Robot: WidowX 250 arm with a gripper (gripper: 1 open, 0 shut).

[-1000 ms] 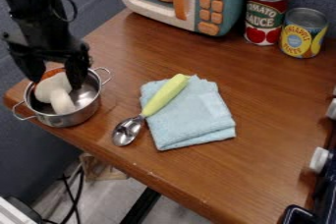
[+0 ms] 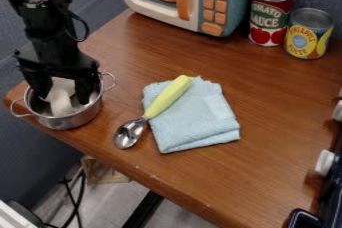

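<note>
My black gripper point(image 2: 64, 82) is down inside the steel pot point(image 2: 72, 119) at the left edge of the wooden table, over a white object point(image 2: 59, 100) in it; whether the fingers are open or closed on it is unclear. Right of the pot lies a light blue folded cloth point(image 2: 201, 124), with a spoon point(image 2: 130, 132) and its yellow handle resting on and beside it.
A toy microwave point(image 2: 227, 12) stands at the back, with a tomato sauce can point(image 2: 269, 22) and a yellow-labelled can point(image 2: 307, 42) to its right. A dark appliance with white knobs point(image 2: 321, 187) is at the right edge. The middle of the table is covered by the cloth and spoon.
The gripper has moved down into the pot over the white object, which it now partly hides. The cloth, spoon and cans have not moved.
</note>
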